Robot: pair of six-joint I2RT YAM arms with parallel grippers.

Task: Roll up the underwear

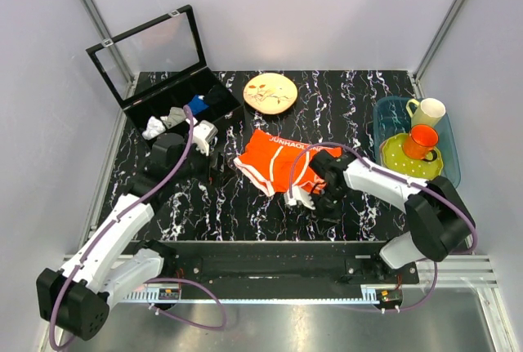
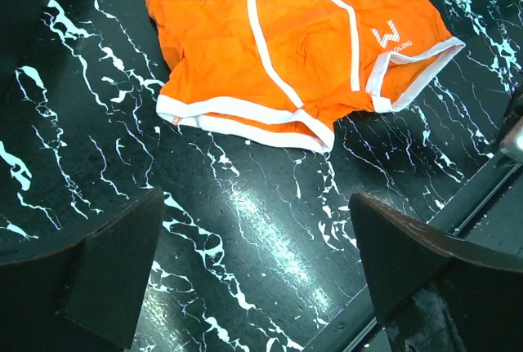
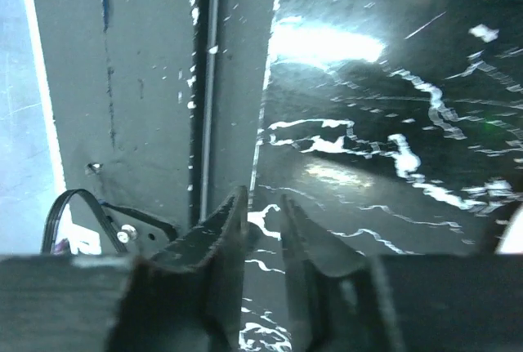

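Orange underwear with white trim lies spread on the black marbled table, its lettered waistband toward the back. In the left wrist view the underwear lies flat, with its left leg opening facing the camera. Left of it, my left gripper is open with nothing between its fingers. My right gripper is part open over bare table near the front edge, and only table shows through its narrow gap. From above, the right arm covers the underwear's right leg.
An open black box holding several small cloths stands at the back left. A yellow plate lies at the back middle. A teal basket at the right holds an orange mug and a cream mug.
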